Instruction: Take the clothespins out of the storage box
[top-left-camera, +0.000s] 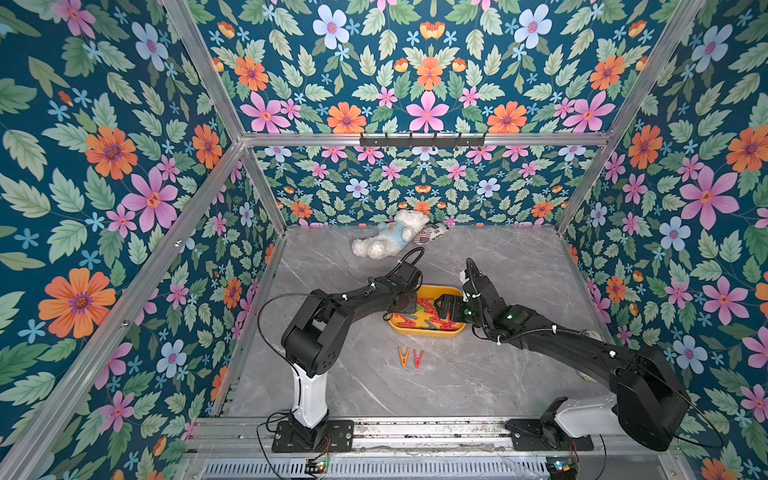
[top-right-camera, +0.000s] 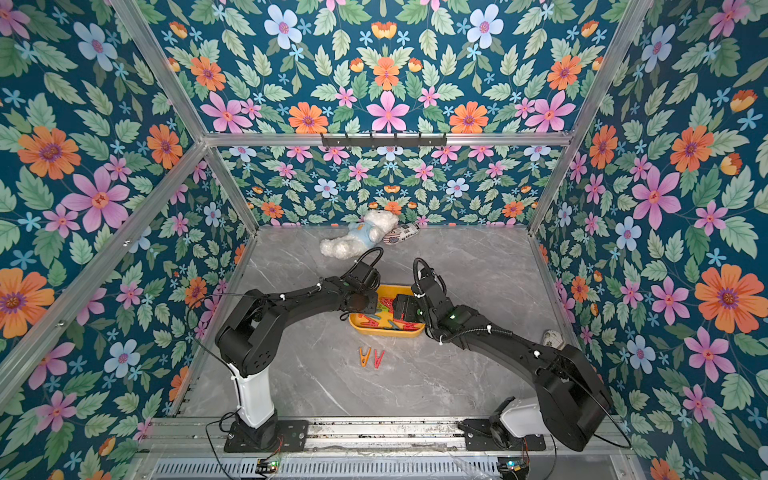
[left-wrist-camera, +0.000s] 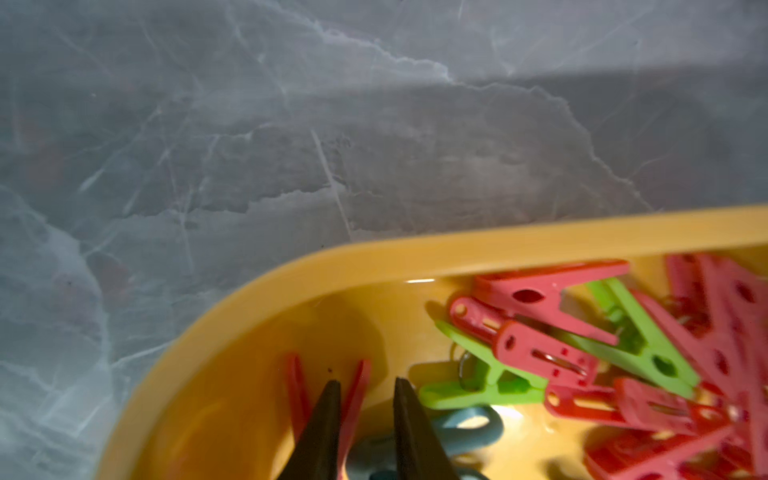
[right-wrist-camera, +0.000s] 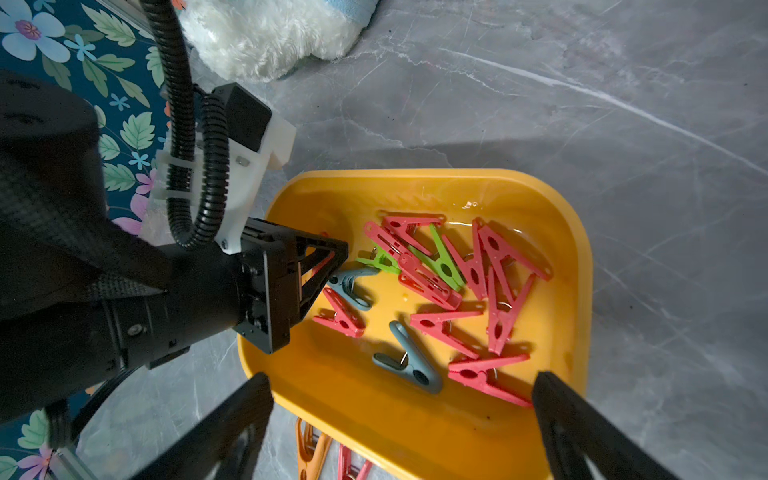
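Observation:
The yellow storage box (right-wrist-camera: 512, 184) holds several red, green and blue-grey clothespins, among them a red one (right-wrist-camera: 488, 376) and a blue-grey one (right-wrist-camera: 412, 364). My left gripper is down at one end inside the box, part open, its fingertips beside a red clothespin (left-wrist-camera: 293, 384) and over a blue-grey one (left-wrist-camera: 472, 424). My right gripper is open above the box, nothing between its fingers. An orange clothespin (top-left-camera: 404, 357) and a red one (top-left-camera: 417, 358) lie on the table in front of the box.
A white plush toy (top-left-camera: 380, 240) and a patterned item (top-right-camera: 400, 234) lie at the back. The grey table (top-left-camera: 320, 400) is mostly clear. Both arms reach in close to each other over the box.

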